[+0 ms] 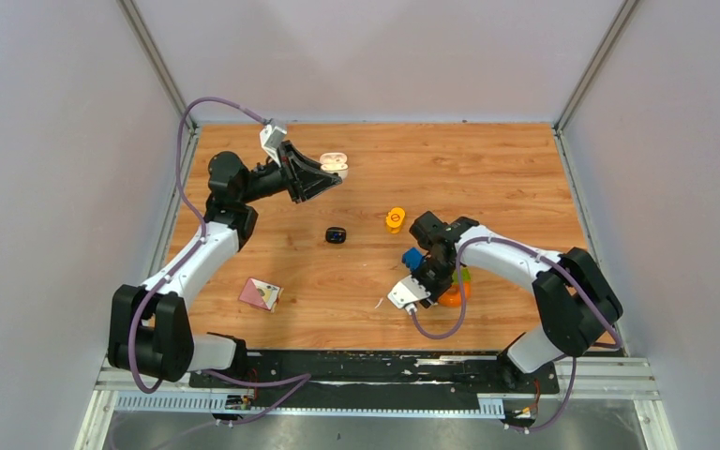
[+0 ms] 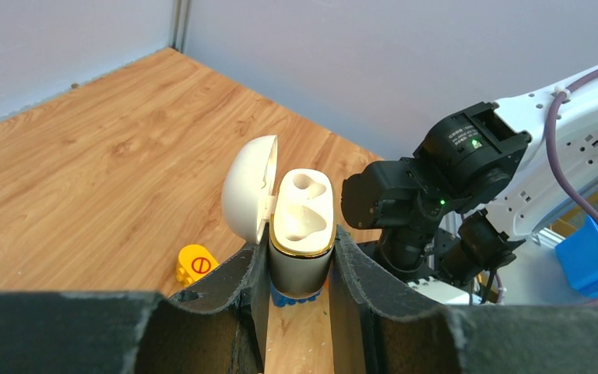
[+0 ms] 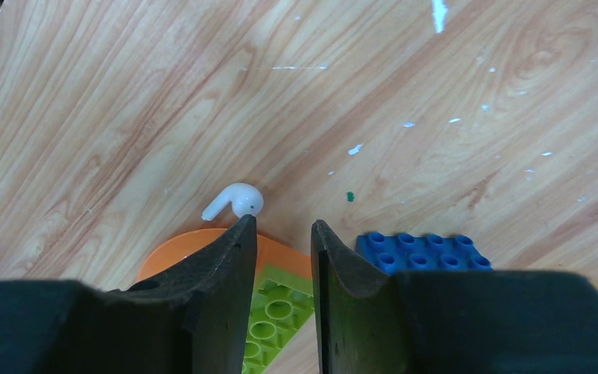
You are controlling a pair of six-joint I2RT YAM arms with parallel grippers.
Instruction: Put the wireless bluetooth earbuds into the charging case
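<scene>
My left gripper is shut on the white charging case [image 2: 304,218], held upright with its lid open and two hollows showing, above the table at the back left in the top view. A white earbud [image 3: 245,199] lies on the wood beside an orange piece in the right wrist view. My right gripper hangs low over it at the front right, fingertips apart with nothing between them, just on the near side of the earbud.
Blue [image 3: 413,253] and green [image 3: 276,312] bricks and an orange piece [image 3: 175,253] crowd the right gripper. A yellow piece [image 1: 396,218], a black object [image 1: 336,234] and a card box [image 1: 260,293] lie on the table [image 1: 459,159], whose back is clear.
</scene>
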